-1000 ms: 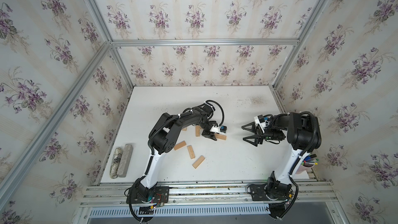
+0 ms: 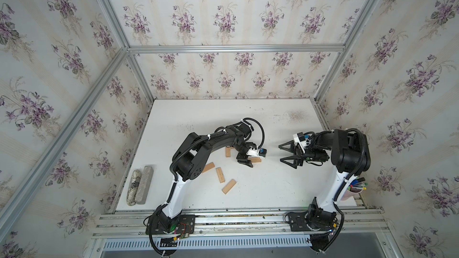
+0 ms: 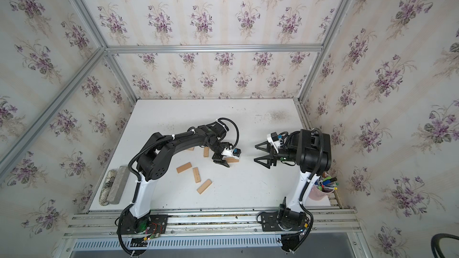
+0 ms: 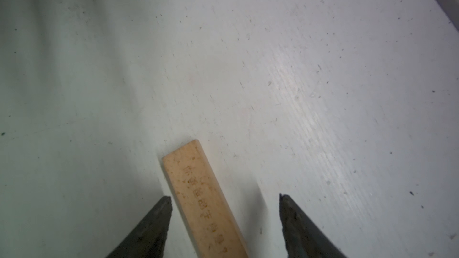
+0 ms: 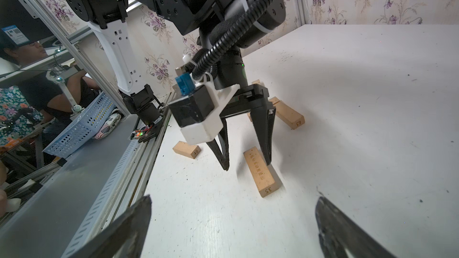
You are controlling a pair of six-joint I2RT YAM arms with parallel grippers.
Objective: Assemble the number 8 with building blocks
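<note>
Several wooden blocks lie on the white table. Under my left gripper is one block, lying lengthwise between the open fingers with space either side; the same block (image 5: 260, 174) shows in the right wrist view, numbered 35 on its end. Other blocks lie nearby: two behind, one (image 2: 228, 152) of them partly hidden by the left arm, and a diagonal one (image 2: 207, 167), an upright-running one (image 2: 220, 174) and another diagonal one (image 2: 229, 186) toward the front left. My right gripper (image 3: 262, 154) stands open at the right of the table, pointing left, with nothing between its fingers.
A grey bar (image 2: 144, 185) and a speckled roll (image 2: 133, 187) lie at the left edge. A cup of pens (image 3: 322, 188) stands at the front right corner. The back and front right of the table are otherwise clear.
My left gripper and wrist have shifted slightly to the right and toward the front over the block. The right arm and the loose blocks look unchanged.
</note>
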